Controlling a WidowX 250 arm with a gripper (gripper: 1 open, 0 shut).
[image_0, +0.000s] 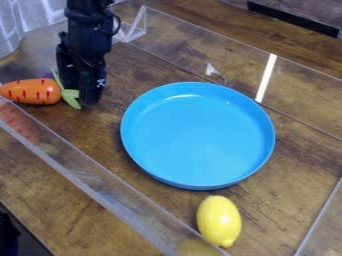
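Observation:
My black gripper (83, 88) is at the upper left, low over the green top of an orange toy carrot (30, 91), which lies at the left edge of the tray. Its fingertips are dark and hard to make out, and the carrot's body lies just left of them. A small purple object is partly hidden behind the gripper. A blue round plate (198, 133) sits in the middle, and a yellow lemon (218, 219) lies at the bottom, below the plate.
Clear low walls border the wooden work surface (267, 170), running along the lower left, the back and the right. Bare wood lies right of and behind the plate.

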